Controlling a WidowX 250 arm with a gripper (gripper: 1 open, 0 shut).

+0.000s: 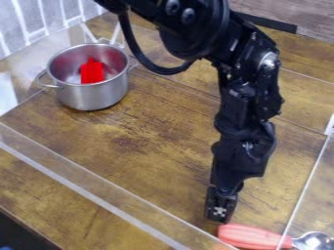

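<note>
The black robot arm reaches down the right half of the view to its gripper [222, 207], low over the wooden table at the front. Just below it lies a red-orange handled tool [251, 235] with a metal head at its right end. The gripper's fingers are dark and partly hidden, with nothing visible held between them; whether they touch the tool is unclear.
A steel pot [73, 90] with a red object [92, 72] inside stands at the back left. The middle and front left of the wooden table [104, 166] are bare. Clear edges or panels run along the left and right.
</note>
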